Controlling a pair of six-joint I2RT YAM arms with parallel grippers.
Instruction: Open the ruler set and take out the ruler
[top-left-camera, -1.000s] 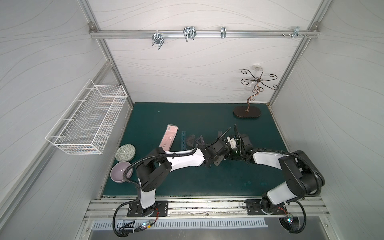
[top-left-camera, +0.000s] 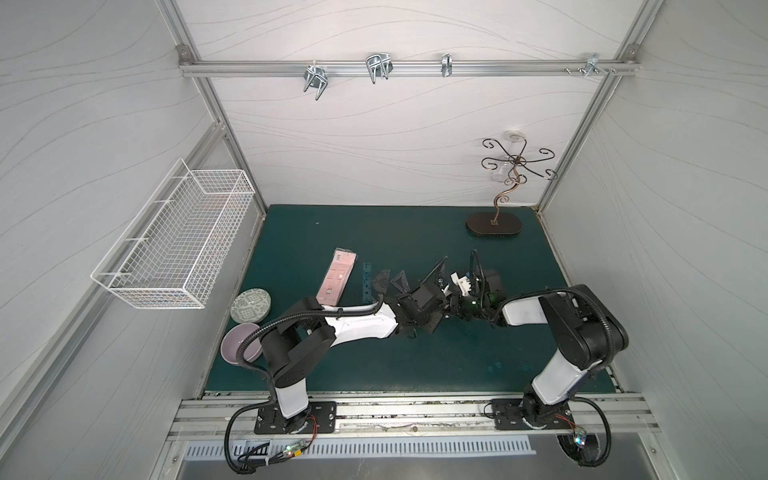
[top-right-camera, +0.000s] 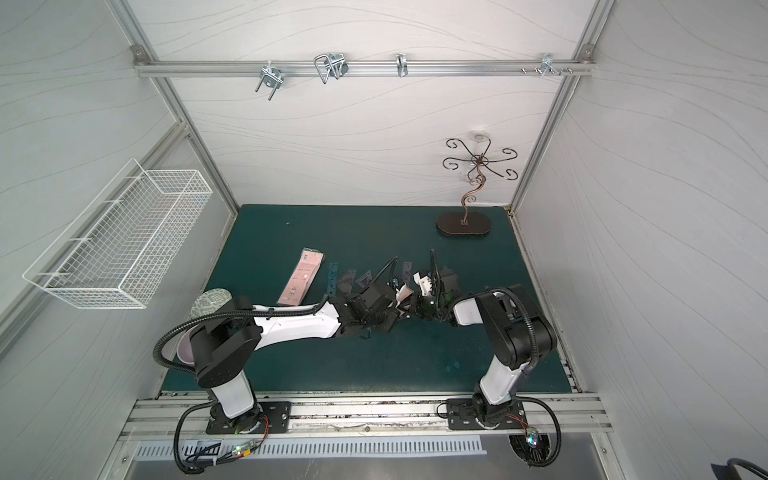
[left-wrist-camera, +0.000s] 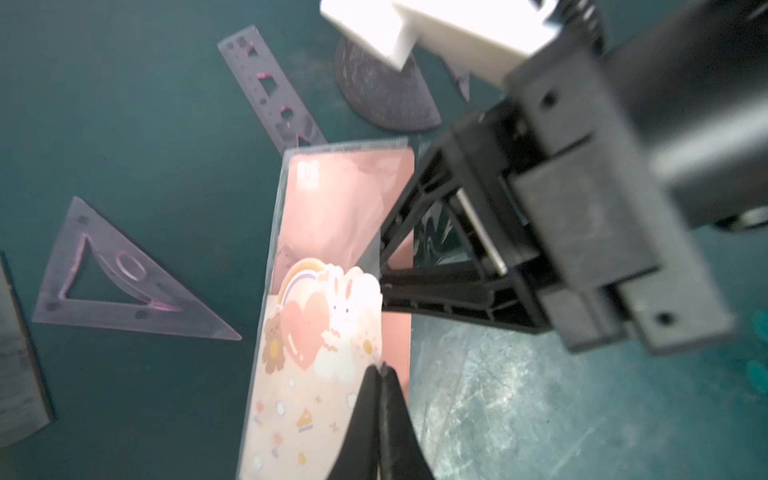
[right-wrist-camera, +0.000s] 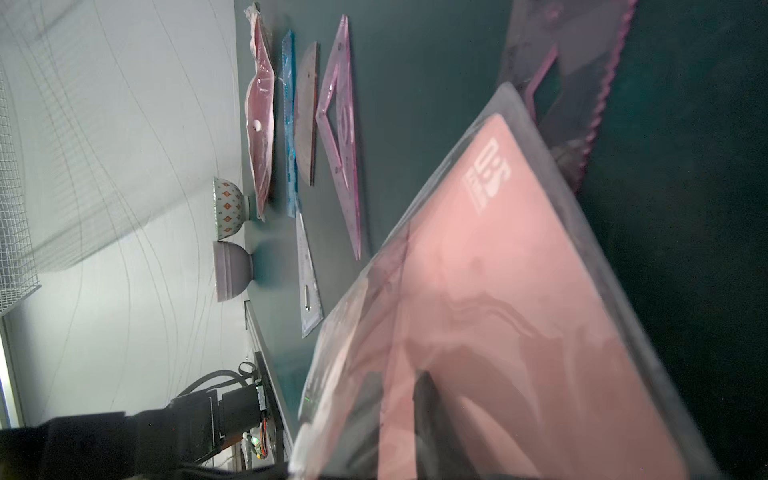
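A clear ruler pouch (left-wrist-camera: 336, 192) with a pink card and a printed rainbow-and-bunny front lies below both grippers in the left wrist view. It fills much of the right wrist view, its corner pointing up. My left gripper is shut, its tips over the printed front's right edge; whether thin plastic is pinched there is unclear. Across the pouch's right side reaches my right gripper, its fingers parted. Pink card shows between those fingers; whether they are inside the sleeve I cannot tell. No ruler is visible inside.
A straight ruler (left-wrist-camera: 268, 84), a protractor (left-wrist-camera: 384, 92) and a set square (left-wrist-camera: 76, 308) lie loose around the pouch. Farther left are a blue ruler (top-left-camera: 367, 281), another pink pack (top-left-camera: 337, 276) and a purple bowl (top-left-camera: 239, 342). The table's back is clear except for a scrolled metal stand at the right.
My left gripper has shifted slightly left, and the right arm's elbow has drawn inward. Both grippers still meet near the table's middle.
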